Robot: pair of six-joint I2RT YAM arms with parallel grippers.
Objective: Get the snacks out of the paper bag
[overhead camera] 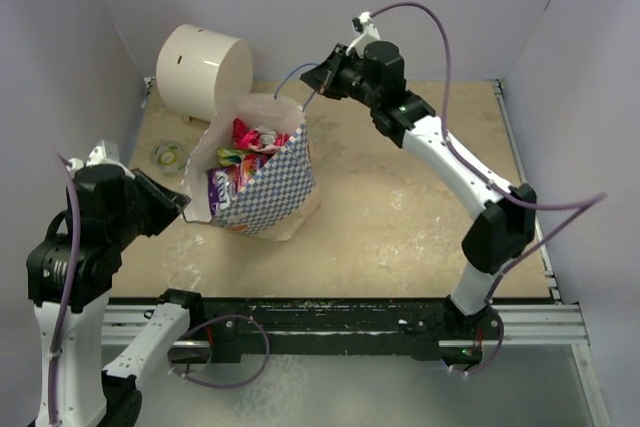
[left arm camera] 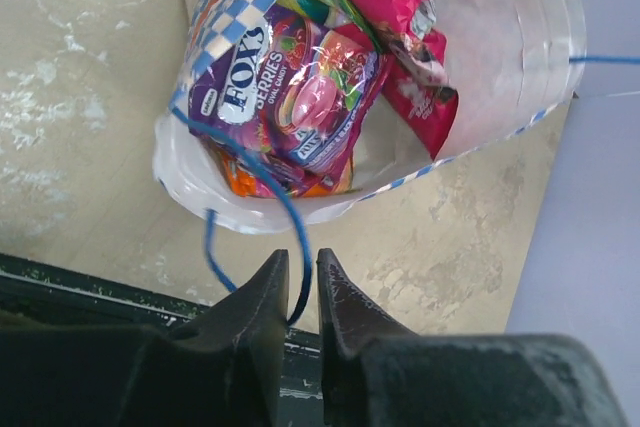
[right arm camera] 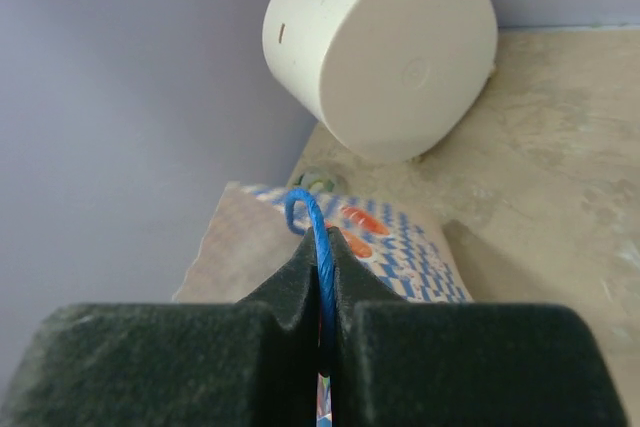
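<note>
The paper bag (overhead camera: 268, 195), white with a blue checked front, stands open-topped left of centre. Inside sit a purple Fox's berries pack (left arm camera: 240, 87), a red pack (left arm camera: 425, 102), and other packs partly hidden beneath. My right gripper (overhead camera: 310, 77) is shut on the far blue handle (right arm camera: 318, 222), above the bag's far rim. At the near rim, my left gripper (overhead camera: 182, 201) stands slightly open. In the left wrist view, the near blue handle (left arm camera: 262, 173) loops loosely down between its parted fingers.
Behind the bag lies a large white cylinder (overhead camera: 190, 67), and a small clear round item (overhead camera: 169, 156) rests to the left. Bare table (overhead camera: 400, 217) stretches out on the right. Walls enclose the left, back and right sides.
</note>
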